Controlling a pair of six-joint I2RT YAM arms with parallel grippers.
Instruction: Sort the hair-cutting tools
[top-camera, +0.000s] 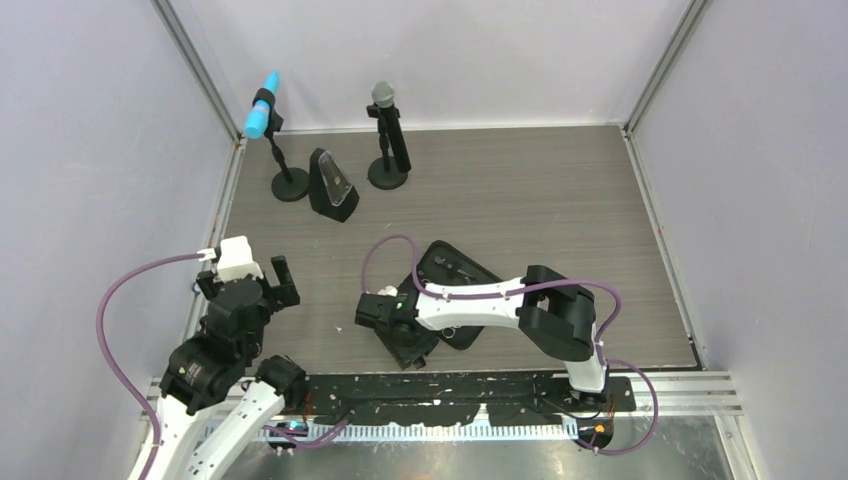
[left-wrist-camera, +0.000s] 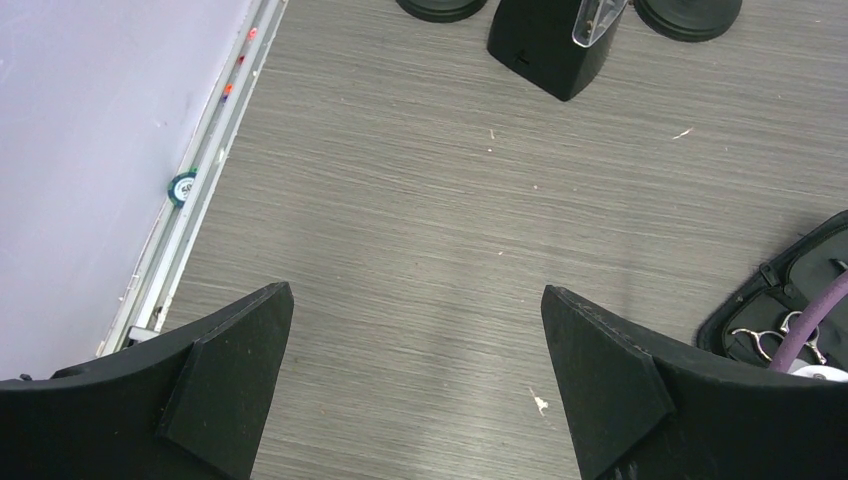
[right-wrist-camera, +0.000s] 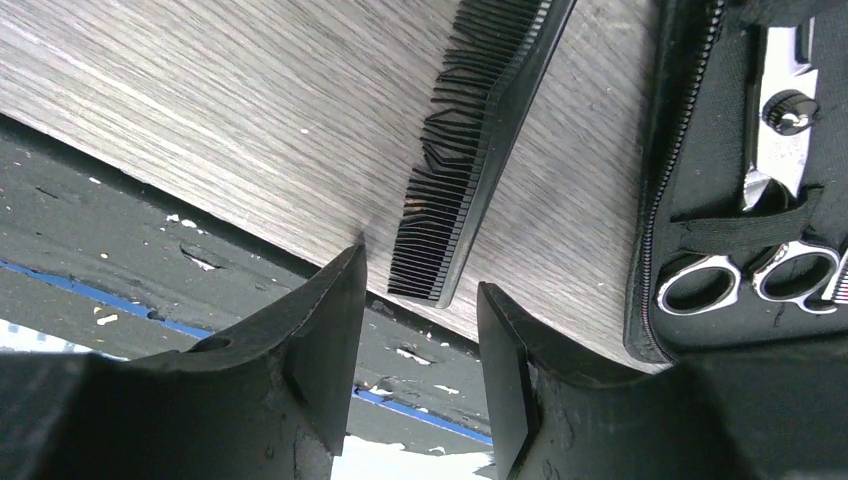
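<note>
A black comb (right-wrist-camera: 480, 150) lies flat on the table by its front edge, one end close to the gap of my right gripper. That gripper is open, its fingers apart on either side below the comb's end, nothing between them. To the comb's right is the black zip case (right-wrist-camera: 655, 240), holding scissors (right-wrist-camera: 780, 150) under a strap. In the top view the right arm covers most of the comb and part of the case (top-camera: 462, 338). My left gripper stands open and empty over the table's left side; the case (left-wrist-camera: 730, 318) shows at that view's right edge.
Along the back stand a metronome (top-camera: 332, 188), a microphone on a stand (top-camera: 388, 150) and a blue object on another stand (top-camera: 265, 110). Free table lies at the right and back right. A purple cable (top-camera: 410, 250) loops over the case.
</note>
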